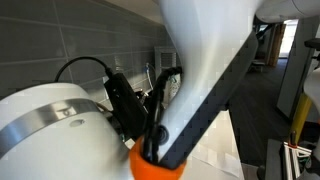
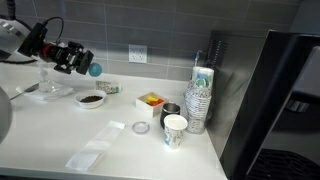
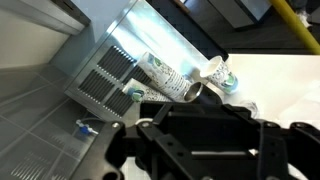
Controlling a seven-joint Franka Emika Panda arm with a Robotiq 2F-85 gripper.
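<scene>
My gripper is raised over the left of the counter, shut with a small round blue object at its fingertips in exterior view 2. In the wrist view the black gripper fills the bottom, and what lies between its fingers is too dark to make out. Exterior view 1 shows the white arm close up, hiding much of the counter. Below and slightly to the right of the gripper sits a white bowl with dark contents.
Along the counter stand a box of colourful items, a dark canister, a white patterned cup and a tall stack of patterned cups. A white cloth lies in front. A black cabinet bounds the right.
</scene>
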